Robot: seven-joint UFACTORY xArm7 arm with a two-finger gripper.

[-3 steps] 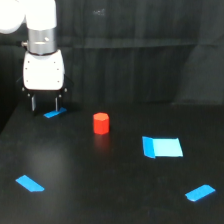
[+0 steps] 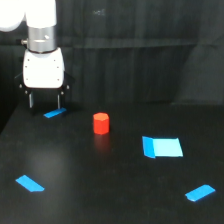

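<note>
My white gripper hangs at the upper left of the camera view, its two dark fingers apart with nothing seen between them. Below it, on the dark table, lies a strip of blue tape. A red block sits upright near the middle, to the right of the gripper and apart from it.
A light blue square with a darker blue edge lies right of the red block. Further blue strips mark the front left and front right. A dark curtain stands behind. The table's middle front is clear.
</note>
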